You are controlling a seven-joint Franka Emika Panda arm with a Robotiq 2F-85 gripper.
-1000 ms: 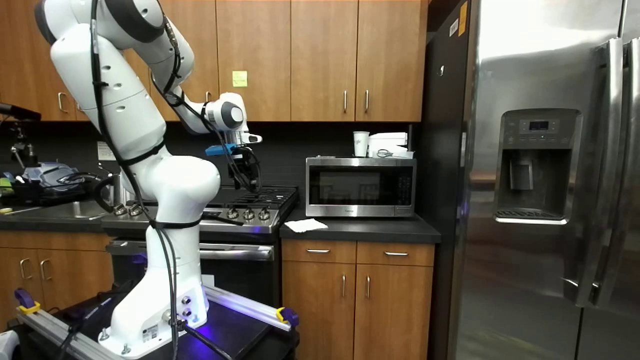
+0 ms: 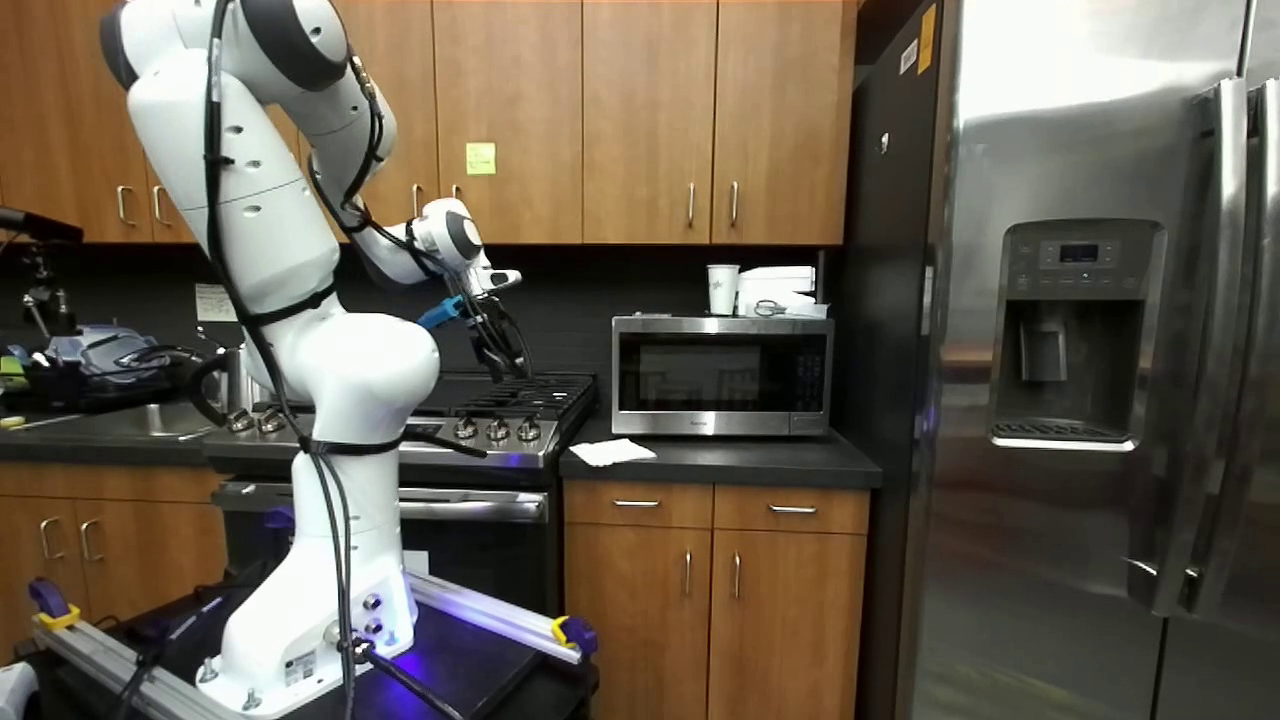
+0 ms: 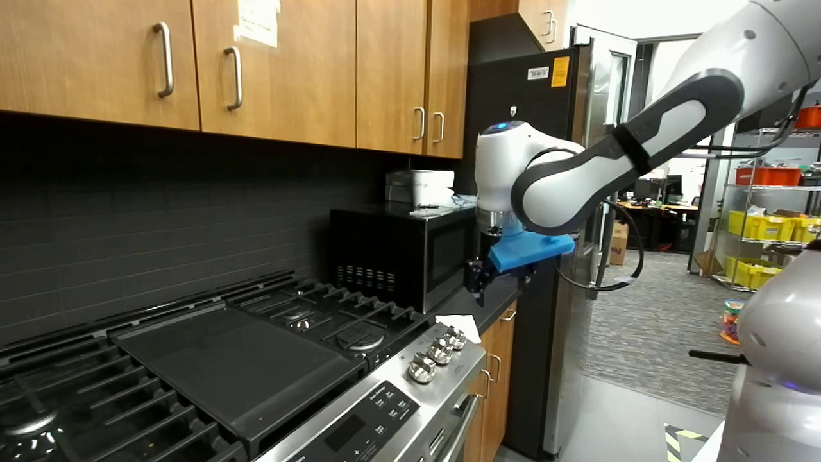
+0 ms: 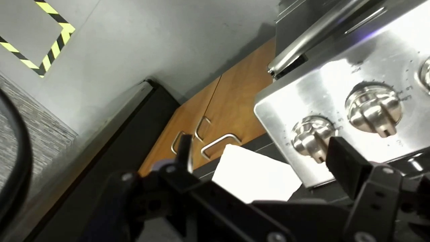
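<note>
My gripper stands open, its two dark fingers wide apart with nothing between them. Through the gap the wrist view shows a folded white cloth (image 4: 256, 173) lying on the dark counter, right beside the stove's control panel (image 4: 282, 101). Exterior view 1 has the gripper (image 2: 506, 358) in the air over the right side of the stove, left of the cloth (image 2: 612, 451) and higher than it. From the second exterior side, the gripper (image 3: 501, 283) hangs beneath the blue bracket (image 3: 531, 249), clear of any surface.
A microwave (image 2: 722, 374) sits on the counter behind the cloth, carrying a white cup (image 2: 722, 289) and white boxes. Stove knobs (image 4: 314, 137) line the panel near one finger. To the right stands a tall fridge (image 2: 1080, 480). Upper cabinets (image 2: 648, 120) hang above.
The upper arm and forearm have shifted a little to the right in exterior view 1. The wrist has tilted, with the gripper swinging slightly right and the blue bracket turning. The cloth has not moved.
</note>
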